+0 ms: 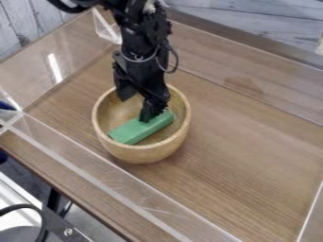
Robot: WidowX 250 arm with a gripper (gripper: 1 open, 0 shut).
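A round wooden bowl [161, 148] sits on the tabletop with a green rectangular block [134, 130] lying inside it. The black gripper [138, 100] points down into the bowl from above, its fingers open. One finger is close to the upper end of the block; whether it touches cannot be told. The other is over the bowl's back left part.
The wooden table [246, 161] is clear to the right and front right of the bowl. Cables and dark equipment [32, 225] are at the lower left, beyond the table edge. A white plank wall [28, 21] is behind.
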